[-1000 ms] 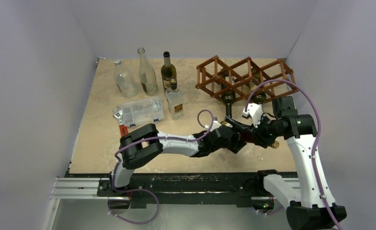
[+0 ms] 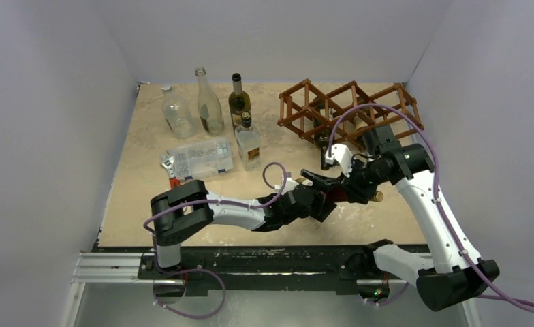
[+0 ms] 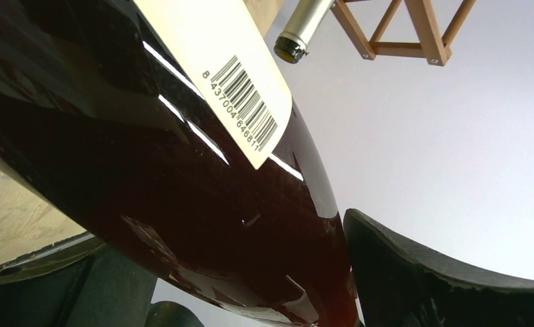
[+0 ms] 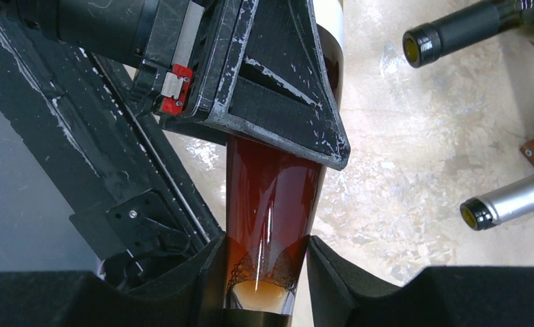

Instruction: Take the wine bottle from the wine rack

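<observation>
A dark red wine bottle (image 2: pixel 337 195) lies across the space between both arms, off the rack. In the left wrist view the bottle body (image 3: pixel 216 204), with a cream barcode label, fills the gap of my left gripper, which is shut on it. From the right wrist view, my right gripper is shut on the bottle's narrower end, a finger against each side, while the left gripper's dark finger (image 4: pixel 285 102) covers part of the body. The wooden wine rack (image 2: pixel 354 117) stands behind, at the back right.
Bottles remain in the rack, one dark neck (image 4: pixel 448 41) and one silver neck (image 4: pixel 516 201) jutting forward. At the left stand several bottles, among them a clear one (image 2: pixel 248 146), near a plastic case (image 2: pixel 199 158). The front left tabletop is bare.
Both arms have shifted to the left together, carrying the bottle between them. The rack and the standing bottles have kept their places.
</observation>
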